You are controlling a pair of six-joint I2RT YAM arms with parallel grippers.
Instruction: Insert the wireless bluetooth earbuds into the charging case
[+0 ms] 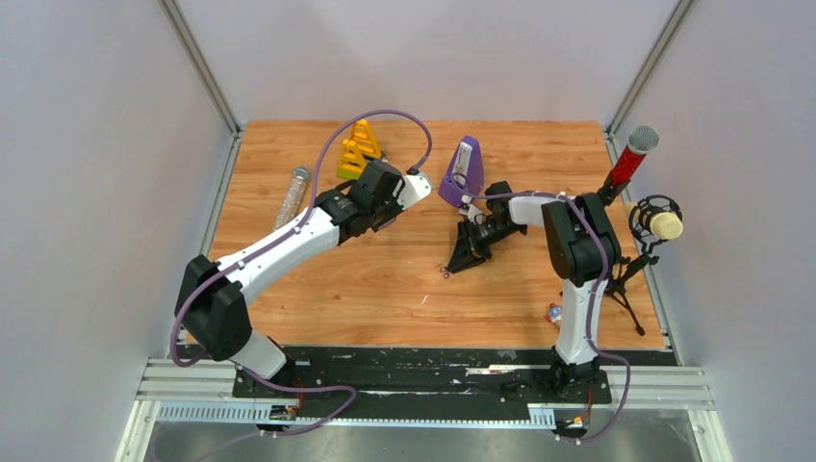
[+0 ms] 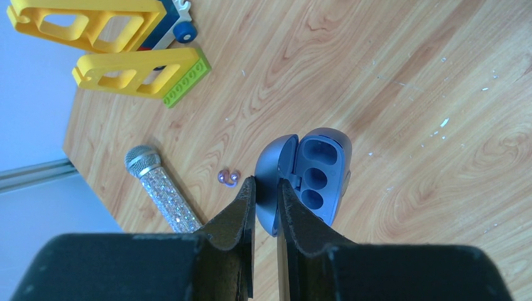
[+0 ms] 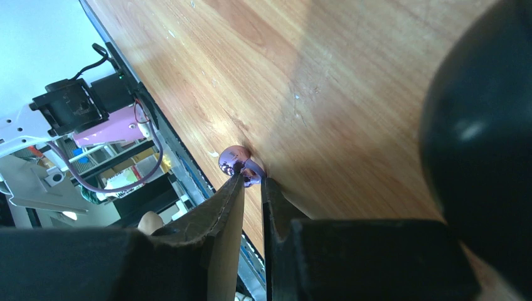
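Note:
The dark-blue charging case [image 2: 323,172] stands with its lid raised in the left wrist view. Its three round wells look empty. My left gripper is shut on the case at its raised lid [image 2: 268,169]. Beyond the case, one purple earbud [image 2: 228,177] lies loose on the wood. In the right wrist view my right gripper is shut on another shiny purple earbud [image 3: 237,160], its fingertips close over the tabletop. From above, that earbud [image 1: 446,274] shows as a small spot at the right fingertips. The left arm mostly hides the case there.
A glittery microphone [image 2: 162,188] and yellow triangular blocks [image 2: 135,72] lie toward the back left. A purple stand [image 1: 464,171] is behind the right gripper. A red microphone [image 1: 635,154] and a small toy [image 1: 554,313] are at the right. The front middle of the table is clear.

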